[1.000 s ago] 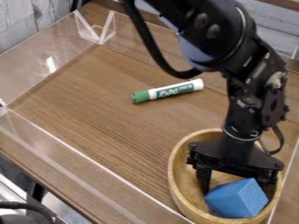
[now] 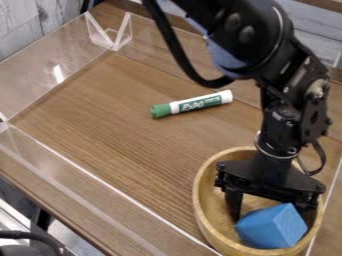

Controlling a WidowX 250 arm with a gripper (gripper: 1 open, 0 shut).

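Note:
A light wooden bowl (image 2: 213, 214) sits at the lower right of the camera view, holding a blue block (image 2: 273, 226). My black gripper (image 2: 267, 200) reaches down into the bowl, just behind and above the block. The gripper's lower parts are dark and partly hidden, but it appears open, with the block lying in front of it rather than clearly between its fingers. A green and white marker (image 2: 191, 104) lies on the table above the bowl.
The wooden table (image 2: 100, 130) is clear across its middle and left. Transparent walls (image 2: 64, 177) edge it at the left and front, with a clear plastic bracket (image 2: 110, 30) at the back left.

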